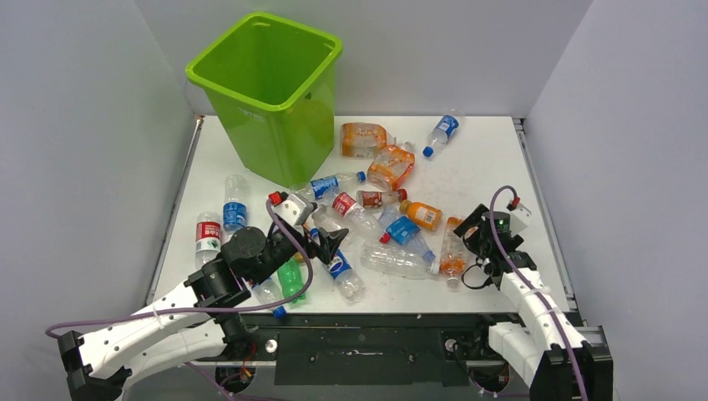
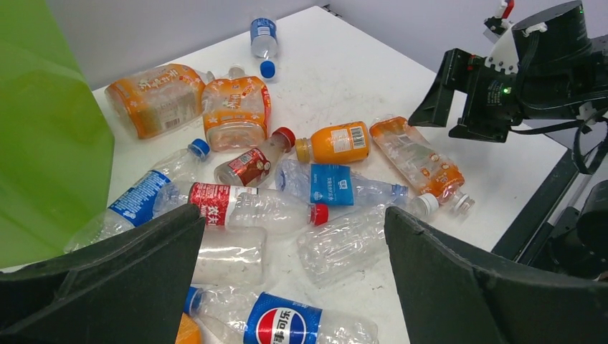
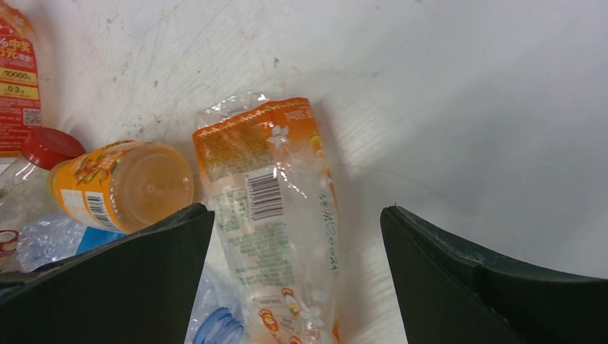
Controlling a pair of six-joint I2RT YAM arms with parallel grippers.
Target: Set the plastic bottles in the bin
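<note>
Plastic bottles lie scattered over the white table, and the tall green bin [image 1: 275, 142] stands at its back left. My left gripper is open above the middle of the pile, nothing between its fingers. Below it in the left wrist view are a clear bottle with a white cap [image 2: 344, 247], a red-labelled bottle [image 2: 247, 208] and a Pepsi bottle [image 2: 287, 322]. At the right, my right gripper stands open over a crumpled orange-labelled bottle [image 3: 269, 201], which shows between its fingers, untouched as far as I can see.
A small orange bottle [image 3: 147, 183] lies close to the right gripper's left finger. One blue-labelled bottle [image 1: 442, 134] lies apart at the back. The table's right side [image 1: 493, 159] is mostly bare. Walls enclose the back and sides.
</note>
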